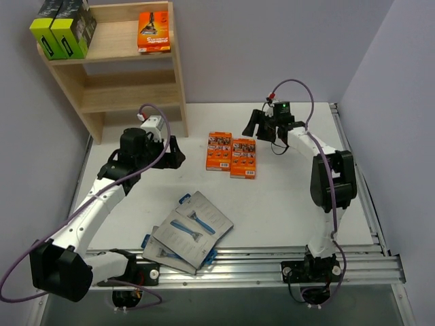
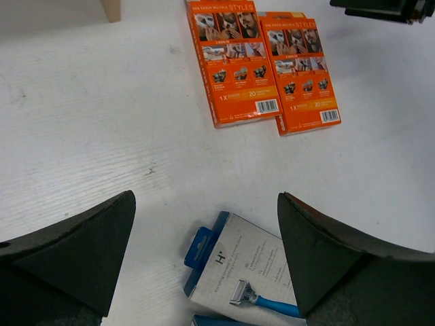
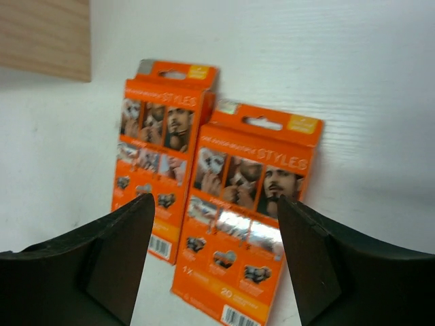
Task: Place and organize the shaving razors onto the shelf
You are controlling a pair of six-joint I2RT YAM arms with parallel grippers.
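Two orange razor boxes lie flat side by side on the white table: the left box (image 1: pixel 219 151) and the right box (image 1: pixel 243 158), which sits slightly nearer the front. My right gripper (image 1: pixel 250 123) stands open above the table just beyond the right box's far end; its wrist view shows both boxes below, with the right box (image 3: pixel 238 210) between and beyond the fingers. My left gripper (image 1: pixel 181 153) is open and empty over the table left of the boxes. On the wooden shelf (image 1: pixel 129 95), one orange box (image 1: pixel 153 31) lies flat at the top right.
Two green-and-black boxes (image 1: pixel 64 30) stand at the shelf's top left. The shelf's middle level looks empty. Grey razor packs (image 1: pixel 194 227) overlap near the table's front edge. The table's right front (image 1: pixel 279 210) is clear.
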